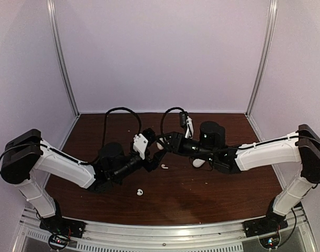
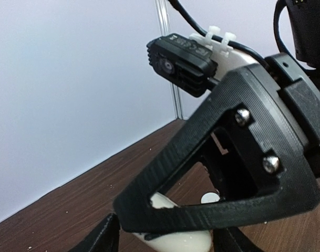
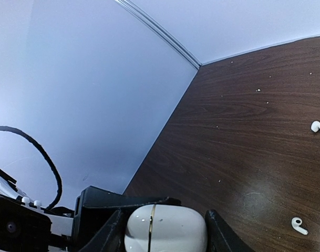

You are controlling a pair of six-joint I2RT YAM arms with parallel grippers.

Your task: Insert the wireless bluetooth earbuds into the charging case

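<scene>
The white charging case is held by my right gripper (image 1: pixel 165 143), lid seam facing its camera; in the left wrist view the case (image 2: pixel 178 240) is partly behind the right gripper's frame. My left gripper (image 1: pixel 155 149) is at the case from the left, its fingers part open around it; whether they touch it is unclear. Two white earbuds lie on the wooden table: one earbud (image 1: pixel 140 192) toward the front, another earbud (image 1: pixel 164 167) below the grippers. In the right wrist view they show as an earbud (image 3: pixel 317 127) and a second earbud (image 3: pixel 298 226).
A white rounded object (image 1: pixel 198 163) lies on the table (image 1: pixel 228 194) beneath my right arm. Panels (image 1: pixel 165 58) enclose the back and sides. The front and right of the table are mostly clear.
</scene>
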